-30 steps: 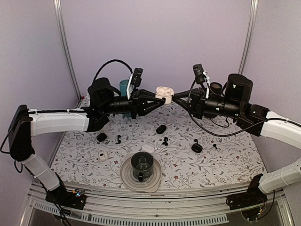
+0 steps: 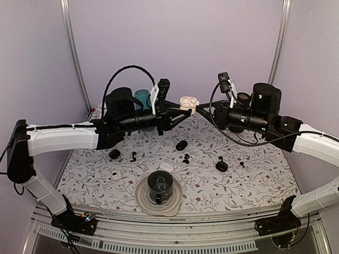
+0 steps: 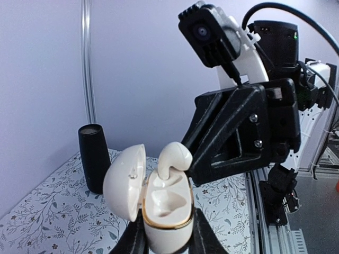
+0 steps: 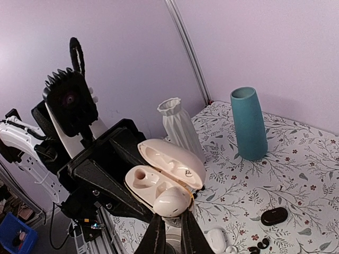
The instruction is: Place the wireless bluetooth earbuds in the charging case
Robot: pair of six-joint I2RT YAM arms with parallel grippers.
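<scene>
The white charging case is held up in the air with its lid swung open, my left gripper shut on its lower body. A white earbud stands at the case's far end in the left wrist view, its stem pointing down into the case. My right gripper is shut on this earbud, reaching in from the right in the top view. How deep the stem sits cannot be seen. Another socket of the case looks empty in the right wrist view.
On the patterned table below lie a white case, black cases and small dark earbuds. A dark mug stands on a plate near the front edge. Teal and white vases stand behind.
My left gripper has shifted slightly right with the open case and turned a little. The right gripper has hardly moved.
</scene>
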